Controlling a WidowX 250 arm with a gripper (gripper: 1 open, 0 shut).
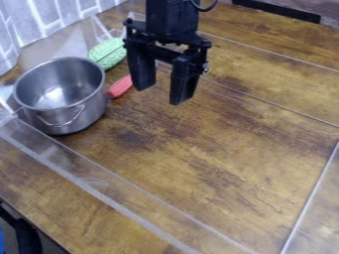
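My black gripper [165, 85] hangs over the wooden table at the top middle of the camera view, its two fingers apart and pointing down, with nothing seen between them. A steel pot [59, 84] stands at the left. A red object [121, 88] lies between the pot and the gripper, partly hidden behind the left finger. A pale green object [106, 54] lies at the back left.
The table [212, 179] is bare across the middle, right and front. Clear plastic edging runs along the left side, below the pot, and another strip at the right.
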